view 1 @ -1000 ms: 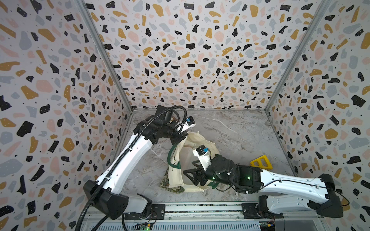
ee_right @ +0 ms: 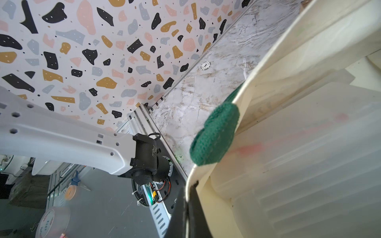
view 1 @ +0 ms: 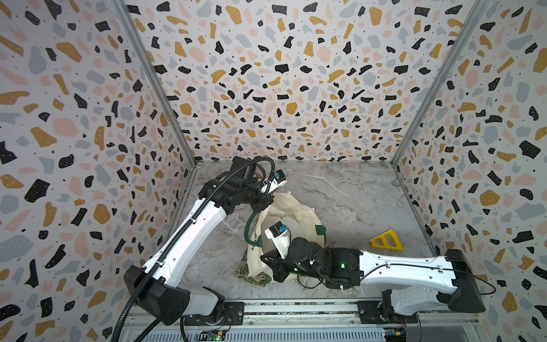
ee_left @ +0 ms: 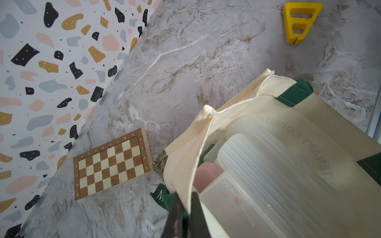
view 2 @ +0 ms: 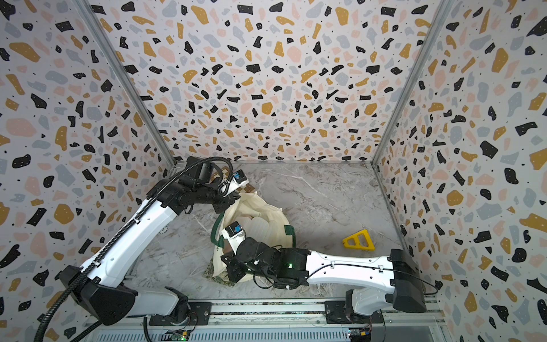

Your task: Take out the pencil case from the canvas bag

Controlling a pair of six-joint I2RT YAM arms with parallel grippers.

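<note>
The cream canvas bag (view 1: 302,213) with green handles stands open at front centre. Inside are translucent plastic cases (ee_left: 242,198) and a pink item (ee_left: 206,176); I cannot tell which is the pencil case. My left gripper is shut on the bag's cloth rim at the far left side. My right gripper is shut on the bag's rim at the near side, beside a green handle (ee_right: 214,134).
A chessboard (ee_left: 107,164) lies behind the bag, and a yellow triangle piece (view 1: 386,240) lies to its right. Patterned cloth (view 1: 253,275) is under the bag. The back right of the table is clear.
My right gripper has moved left to the near side of the bag's opening and shut on the rim. My left gripper has stayed nearly still; the bag's far rim has shifted slightly left.
</note>
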